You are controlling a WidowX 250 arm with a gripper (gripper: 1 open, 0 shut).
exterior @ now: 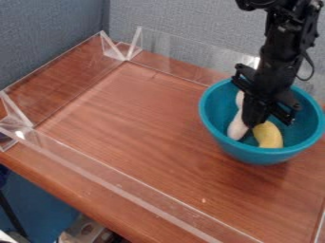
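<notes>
A teal bowl (222,140) sits on the wooden surface at the right. Inside it are a white elongated object (237,127) and a yellow object (269,137). My black gripper (254,120) reaches down into the bowl from the upper right, its tip over and partly hiding the white object, beside the yellow one. Its fingertips are dark and bunched together, and I see nothing clearly held between them.
Clear plastic walls (178,46) edge the wooden tray floor (121,114), which is empty on the left and middle. Grey padded walls stand behind, and a blue area lies below the left edge.
</notes>
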